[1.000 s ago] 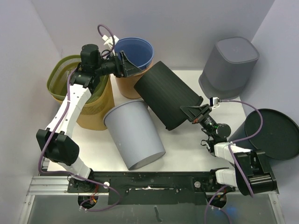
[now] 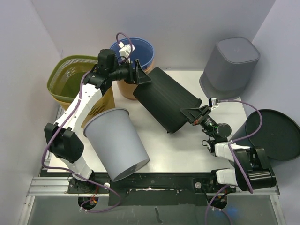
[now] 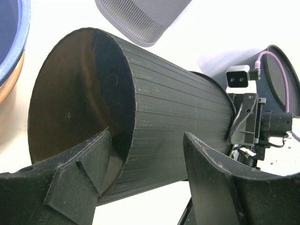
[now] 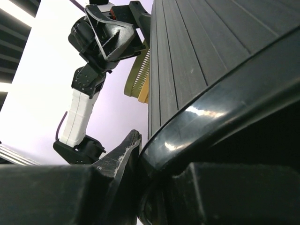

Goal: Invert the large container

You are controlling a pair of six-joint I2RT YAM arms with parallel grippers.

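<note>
The large black container (image 2: 166, 101) is held tilted on its side at the centre, its open end toward the lower right. My left gripper (image 2: 140, 77) is at the upper-left end; in the left wrist view its fingers stand apart, at the closed base. My right gripper (image 2: 190, 115) is shut on the rim at the lower-right end; the right wrist view shows the glossy rim (image 4: 211, 112) between its fingers.
A grey bin (image 2: 115, 140) lies on its side at front left. Green-yellow baskets (image 2: 65, 89) and a blue-lined bucket (image 2: 136, 47) stand behind. A grey bin (image 2: 229, 65) is back right, a dark bin (image 2: 276, 131) right. Clear floor shows below the black container.
My left gripper has moved right onto the black container's upper end. The grey lying bin has shifted left. The black container has moved only slightly.
</note>
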